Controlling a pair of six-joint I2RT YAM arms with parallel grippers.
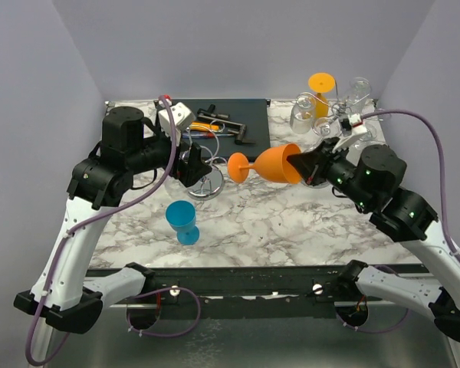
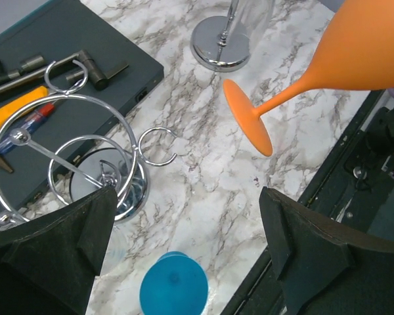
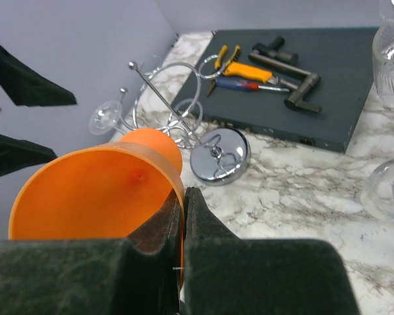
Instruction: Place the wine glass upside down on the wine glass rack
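An orange wine glass (image 1: 274, 164) is held up on its side over the table, its base (image 2: 248, 118) pointing at my left gripper. My right gripper is shut on the thin rim of its bowl (image 3: 85, 203). Left of the glass, my left gripper (image 1: 193, 163) stands open, its black fingers (image 2: 308, 252) apart with nothing between them. Near it stands the left wire rack (image 1: 205, 182), with curled rings (image 2: 159, 146). A second rack (image 1: 341, 107) at the back right carries several clear glasses and an upside-down orange one (image 1: 322, 84).
A blue goblet (image 1: 183, 222) stands upright at the front left, under my left gripper in its wrist view. Tools lie on a dark board (image 1: 249, 115) at the back. The marble table (image 1: 261, 234) is clear in the front middle.
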